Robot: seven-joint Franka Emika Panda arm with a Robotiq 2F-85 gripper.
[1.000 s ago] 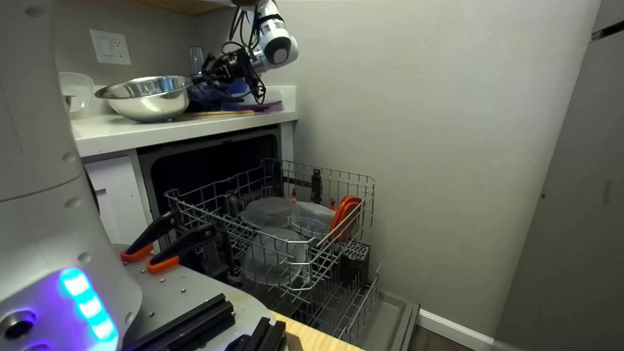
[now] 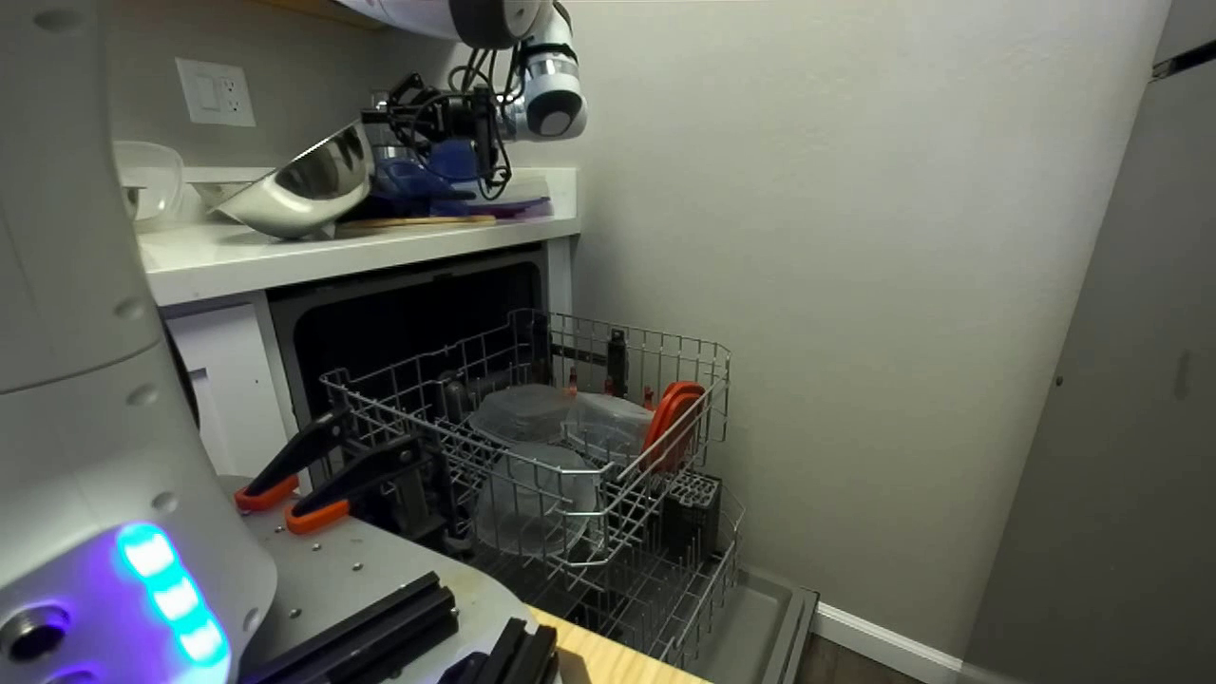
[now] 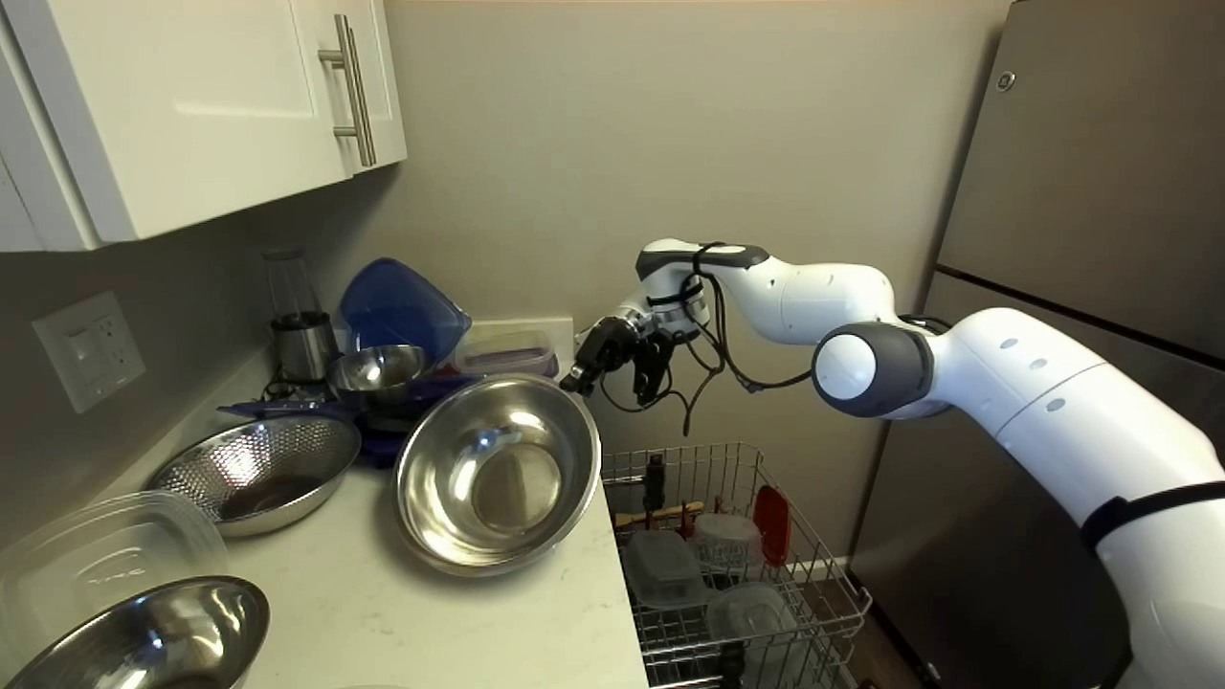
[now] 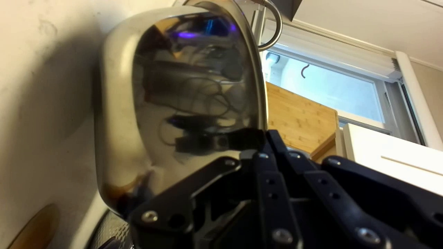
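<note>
A large steel bowl (image 3: 505,482) is tilted on the white counter (image 3: 551,626), its rim on my side raised. My gripper (image 3: 576,381) is shut on that raised rim at the counter's right edge. In the wrist view the fingertips (image 4: 272,135) meet at the bowl's (image 4: 120,83) rim, and its shiny outside mirrors the arm. From the first exterior view the bowl (image 2: 302,194) leans with its high side toward the gripper (image 2: 370,116). Whether its underside still touches the counter is hard to tell there.
A steel colander (image 3: 258,471), a second bowl (image 3: 149,643) and a clear lid (image 3: 98,563) stand left on the counter. Blue containers (image 3: 402,310) fill the back. Below, the open dishwasher rack (image 2: 524,456) holds clear containers and red lids (image 2: 674,422).
The gripper has risen with the bowl's near rim. The bowl went from sitting level to steeply tilted, its far side lower.
</note>
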